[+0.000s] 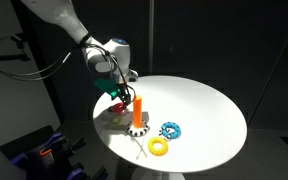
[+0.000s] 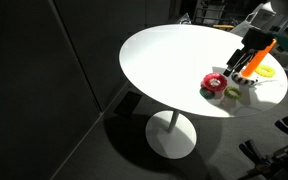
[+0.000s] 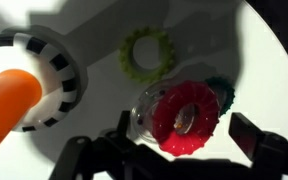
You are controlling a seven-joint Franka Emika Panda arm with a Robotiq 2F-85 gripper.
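My gripper is open above the table, with nothing held between its fingers. In the wrist view a red toothed ring (image 3: 168, 112) shows below, in the gap between the fingers. A clear ring (image 3: 138, 113) and a dark teal ring (image 3: 224, 91) show partly from under the red one. An olive-green ring (image 3: 131, 57) lies apart, beside them. The orange post (image 1: 137, 108) stands upright on a white base with black marks (image 1: 138, 130), close to the gripper (image 1: 124, 98) in exterior view 1.
A blue ring (image 1: 170, 130) and a yellow ring (image 1: 158, 147) lie on the round white table (image 1: 209, 115), beyond the post from the gripper. Much of the tabletop is clear. The table's edge is near the red ring (image 2: 214, 83).
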